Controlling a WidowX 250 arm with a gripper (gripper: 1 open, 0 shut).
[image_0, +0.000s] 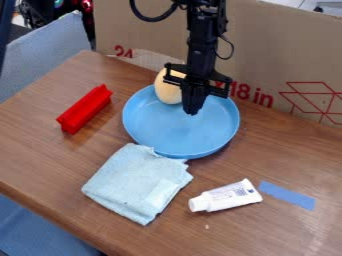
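The black gripper (190, 100) hangs over the back of a round blue plate (181, 135), its fingertips close together with nothing seen between them. A pale orange rounded object (167, 87) sits at the plate's back left edge, beside the gripper and partly hidden by it.
A red long object (84, 108) lies left of the plate. A folded pale blue cloth (136, 182) lies in front, with a white tube (226, 197) and a blue strip (286, 195) to the right. A cardboard box (274, 70) stands behind.
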